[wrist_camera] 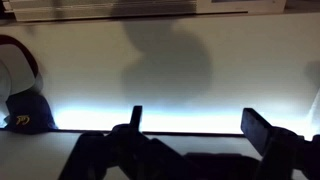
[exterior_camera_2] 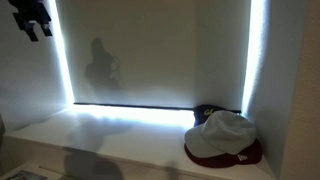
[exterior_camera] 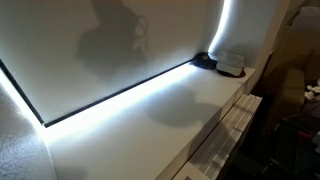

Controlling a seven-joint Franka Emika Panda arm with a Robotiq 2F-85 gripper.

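Observation:
My gripper is open, its two dark fingertips wide apart with nothing between them. In exterior view 2 the gripper [exterior_camera_2: 33, 34] hangs at the upper left, high above the white ledge [exterior_camera_2: 130, 140]. A grey-white cap with a maroon brim [exterior_camera_2: 228, 136] rests at the ledge's right end, in front of a navy cap [exterior_camera_2: 204, 113]. At the left edge of the wrist view, the navy cap [wrist_camera: 30, 112] shows yellow lettering, and the pale and maroon cap [wrist_camera: 14, 66] is partly cut off. The gripper is well away from both caps.
Behind the ledge hangs a pale blind [exterior_camera_2: 150, 60] with bright light along its edges and a dark bottom bar [exterior_camera: 120, 95]. A slatted white grille [exterior_camera: 222, 140] runs along the ledge's front. Most of the ledge is bare, crossed by shadows.

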